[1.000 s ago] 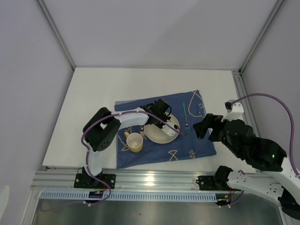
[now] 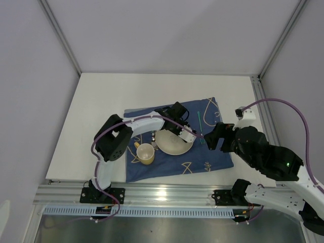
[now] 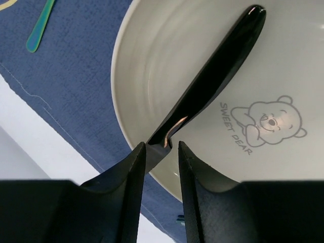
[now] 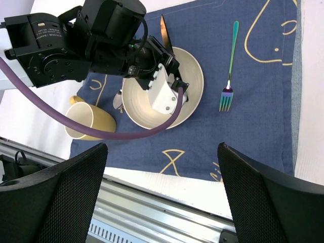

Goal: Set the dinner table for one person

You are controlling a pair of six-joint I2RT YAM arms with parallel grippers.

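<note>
A white plate (image 2: 172,146) sits on the blue placemat (image 2: 192,164). A black-handled knife (image 3: 212,71) lies across the plate, its blade over the rim. My left gripper is open just above the knife near the junction of handle and blade, and hides part of the plate in the top view. A teal fork (image 4: 231,66) lies right of the plate, and a yellow mug (image 4: 96,121) stands at its lower left. A spoon (image 4: 118,99) is partly visible left of the plate. My right gripper (image 2: 217,134) hangs open at the right side of the mat.
The white table (image 2: 91,126) is clear left of and behind the placemat. Walls and metal rails border the workspace; the front rail runs below the table edge.
My left gripper has moved up and slightly toward the back since about a second ago. My right arm has shifted slightly left.
</note>
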